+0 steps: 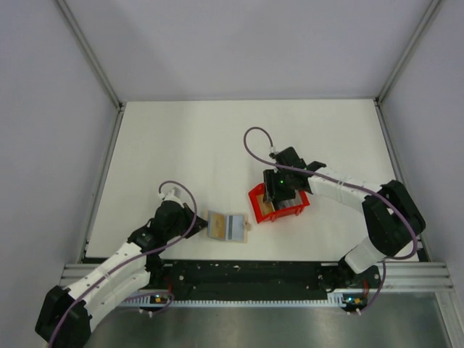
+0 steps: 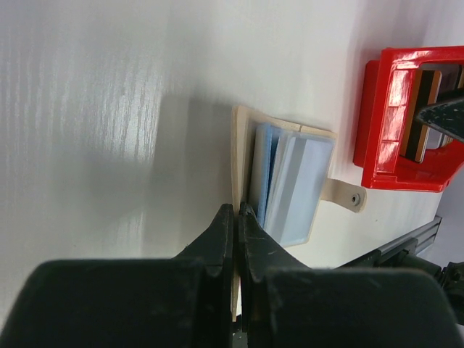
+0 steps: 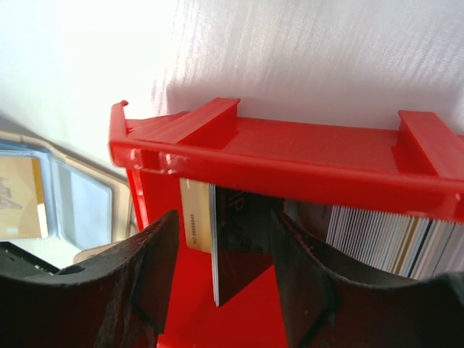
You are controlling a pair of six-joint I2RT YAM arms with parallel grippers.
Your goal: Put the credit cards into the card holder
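Observation:
The tan card holder [image 1: 227,227] lies spread at the front of the table, one cover standing up. In the left wrist view, that cover's thin edge [image 2: 241,156] runs between the tips of my left gripper, which is shut on it. A yellowish card [image 3: 20,196] shows in one side of the holder; its other side [image 3: 82,206] has a pale, clear pocket. Inside the red box [image 3: 290,159], my right gripper is open, its fingers either side of a black card [image 3: 243,232]. A beige card [image 3: 196,212] stands just left of the black one.
Several more cards [image 3: 388,239] stand packed at the right end of the red box. The box's back rail [image 3: 341,181] crosses close to my right fingers. The table [image 1: 188,138] behind both arms is bare.

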